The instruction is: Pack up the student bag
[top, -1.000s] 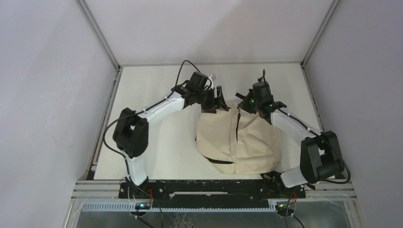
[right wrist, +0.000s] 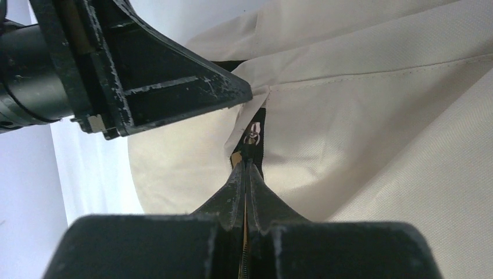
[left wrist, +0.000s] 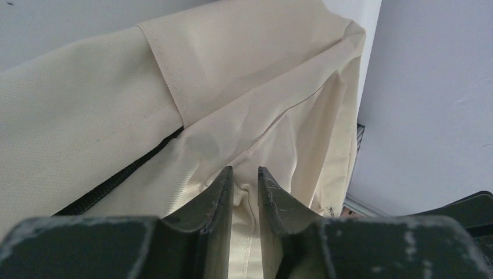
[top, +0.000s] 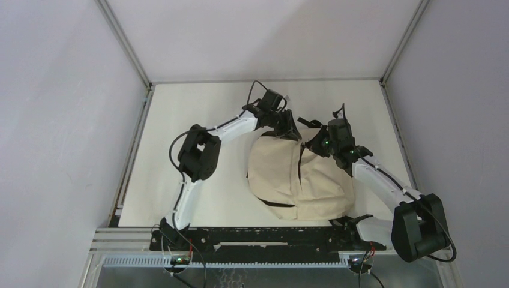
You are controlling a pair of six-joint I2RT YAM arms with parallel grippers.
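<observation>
The cream student bag (top: pixel 273 177) lies flat on the white table, a dark zip running down its middle. My left gripper (top: pixel 290 133) is over the bag's top edge; in the left wrist view its fingertips (left wrist: pixel 245 174) stand a little apart over creased fabric, with nothing seen held. My right gripper (top: pixel 313 145), just right of it, is shut at the top of the zip; in the right wrist view its tips (right wrist: pixel 246 165) meet at a black zip strip with a metal piece. Whether anything thin sits between them is hidden.
The white table (top: pixel 180 108) is bare at the left and back. Grey walls enclose both sides and the back. The two grippers are close together, the left one's black body showing large in the right wrist view.
My left arm has moved right, toward the zip and the right gripper. My right gripper has shifted slightly toward the front of the table.
</observation>
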